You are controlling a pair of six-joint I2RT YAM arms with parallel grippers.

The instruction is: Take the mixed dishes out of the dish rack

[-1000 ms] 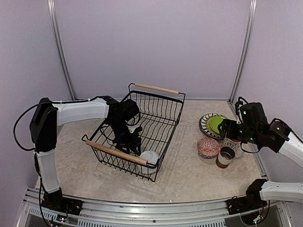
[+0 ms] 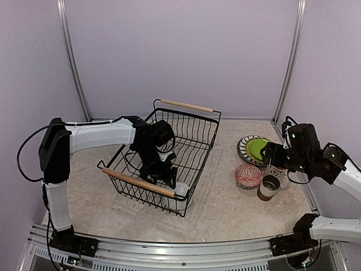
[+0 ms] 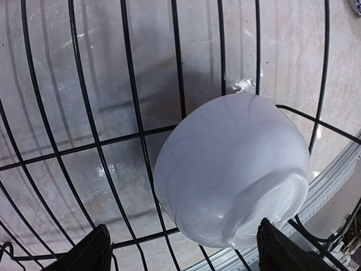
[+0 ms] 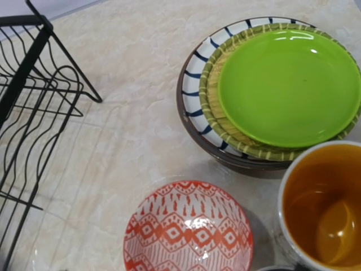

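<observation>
A plain white bowl (image 3: 225,164) lies bottom-up and tilted in the front right corner of the black wire dish rack (image 2: 194,164); no other dish shows inside. My left gripper is inside the rack, close to the bowl. Its fingers (image 3: 93,248) stand wide apart, open, with the bowl beyond the tips. In the top view this gripper partly covers the bowl. Over the dishes on the right hangs my right gripper (image 2: 269,153), its fingertips barely showing at the bottom of the right wrist view, far apart with nothing visibly held.
Right of the rack sit stacked plates with a green plate (image 4: 290,87) on top, a red-patterned bowl (image 4: 189,231), an orange-lined cup (image 4: 324,209) and another cup (image 2: 269,187). A wooden handle (image 2: 138,182) crosses the rack's front. Counter between rack and dishes is clear.
My left gripper moved right toward the white bowl, covering more of it in the top view. The right arm is nearly still.
</observation>
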